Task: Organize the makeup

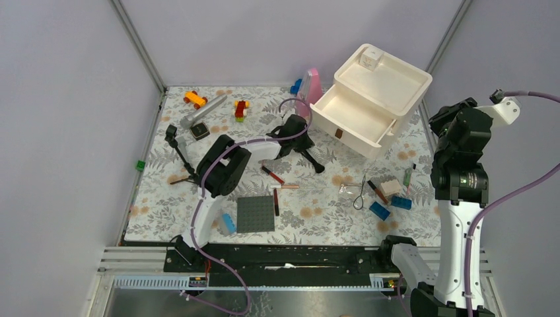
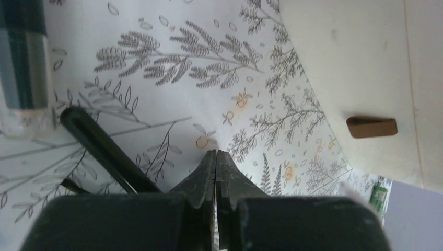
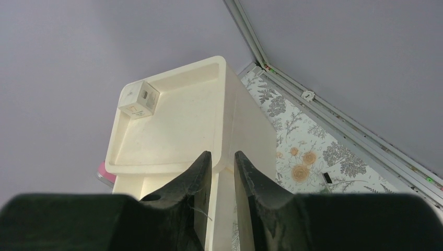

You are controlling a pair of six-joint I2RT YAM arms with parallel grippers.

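Note:
My left gripper is shut on a black brush (image 2: 104, 146), holding it over the patterned table. A dark bottle-like item (image 2: 23, 68) lies beside the brush in the left wrist view. The white organizer (image 1: 383, 89) stands at back right with its lower drawer (image 1: 350, 115) pulled out and a small white box (image 1: 370, 58) on top. My right gripper hangs high at the right; its fingertips show a gap, and what, if anything, is between them I cannot tell. Red, black and wooden pencils (image 1: 273, 176) lie mid-table.
A pink object (image 1: 310, 86) stands left of the organizer. Toy cars (image 1: 196, 99), a silver tube and black pieces are at the left, a grey baseplate (image 1: 255, 214) at front. Scissors (image 1: 358, 201), blue blocks (image 1: 380, 210) and small items cluster at front right.

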